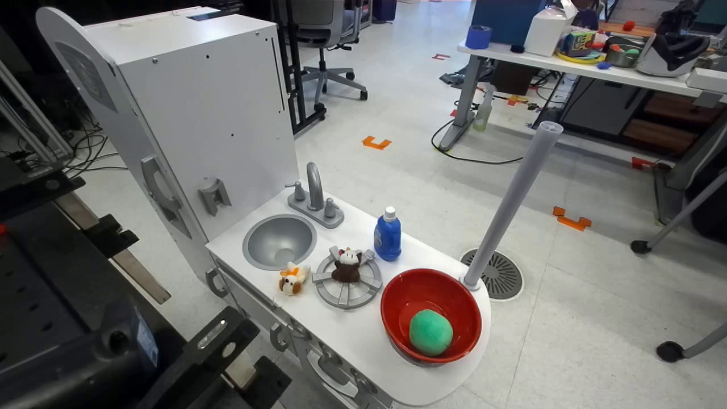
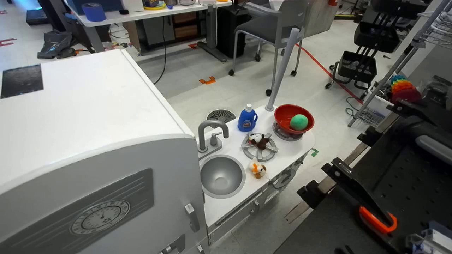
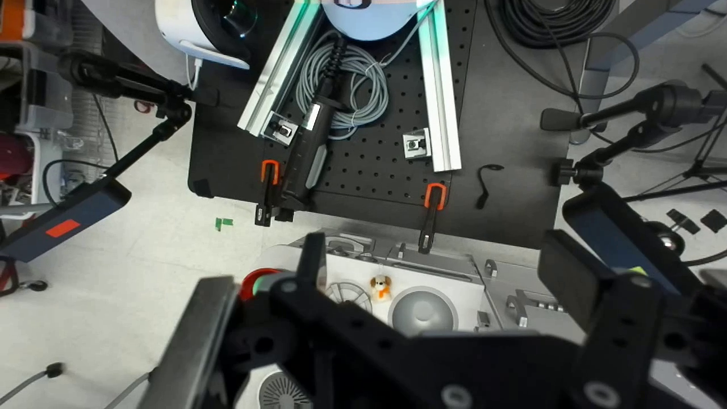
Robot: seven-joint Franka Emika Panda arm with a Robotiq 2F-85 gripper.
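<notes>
My gripper shows only in the wrist view, its dark fingers (image 3: 313, 258) wide apart and nothing between them, high above the toy kitchen. A small brown-and-white dog plush with an orange scarf (image 1: 291, 280) sits on the white counter, between the grey sink (image 1: 256, 240) and the left burner (image 1: 342, 302). On that burner rests a dark brown-and-white plush (image 1: 346, 270). A red bowl (image 1: 398, 297) stands on the other burner and holds a green round plush (image 1: 430, 332). Behind the burners, a blue bottle with a white cap (image 1: 388, 237) stands upright.
A grey faucet (image 2: 203, 133) rises behind the sink, and a tall grey post (image 2: 283, 70) by the bowl. The white toy fridge (image 2: 101, 93) walls off one end. A black table with clamps (image 3: 381, 204) lies along the kitchen's front. Some counter beside the bottle is bare.
</notes>
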